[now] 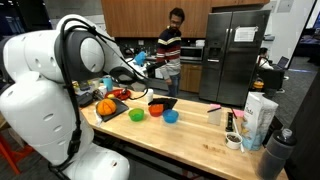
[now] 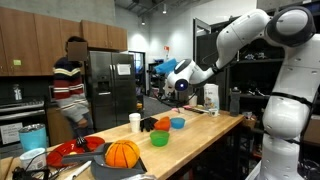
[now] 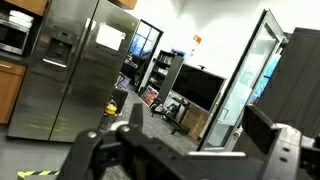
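My gripper is raised well above the table and stands open, its dark fingers wide apart with nothing between them in the wrist view. On the table [image 1: 210, 145] sit a green bowl [image 1: 137, 115], a red bowl [image 1: 155, 110] and a blue bowl [image 1: 171, 117], close together. Exterior view 2 shows the green bowl [image 2: 160, 138] nearest, with an orange ball [image 2: 123, 154] on its left. A dark object [image 1: 163, 102] lies behind the bowls; what it is cannot be made out. None of these is touched by the gripper.
A person in a striped sweater [image 1: 169, 48] stands beyond the table. Cartons [image 1: 257, 118] and a dark canister [image 1: 276, 153] occupy the table's right end. White cups [image 2: 135, 122] stand near the bowls. The table's middle front is clear.
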